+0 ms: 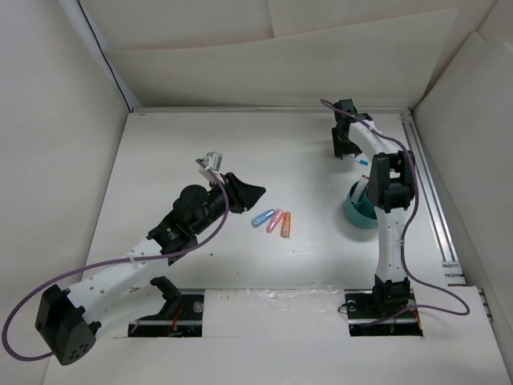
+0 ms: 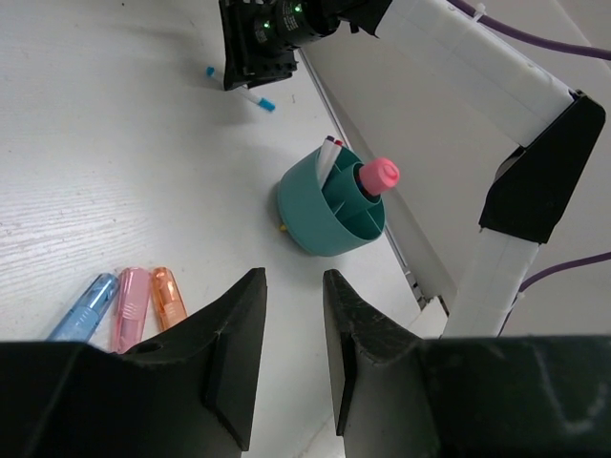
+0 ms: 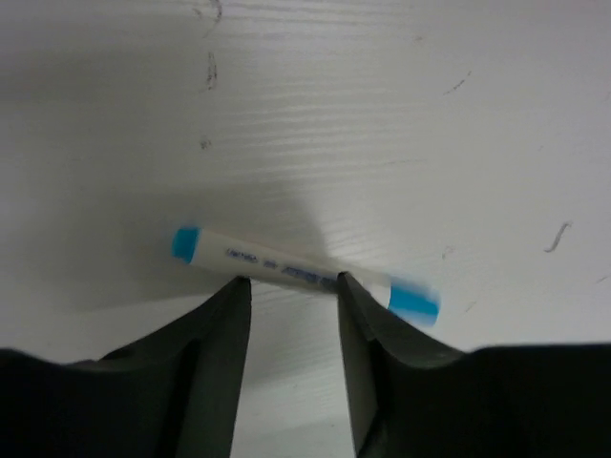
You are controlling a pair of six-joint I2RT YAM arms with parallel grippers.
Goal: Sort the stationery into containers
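A white marker with blue ends (image 3: 267, 264) lies on the table at the back right; my right gripper is over it, fingers apart, with the marker seen just beyond the tips. My left gripper hangs over the front middle, part open, nothing between its fingers. Beyond it lie blue (image 2: 81, 310), pink (image 2: 132, 305) and orange (image 2: 168, 296) stationery pieces side by side. A teal divided holder (image 2: 315, 215) stands at the right with white pens and a pink-topped item (image 2: 380, 175).
The white table (image 1: 224, 144) is clear across the back middle and left. Pale walls surround it; the right arm's white link (image 1: 391, 249) reaches along the right edge beside the holder.
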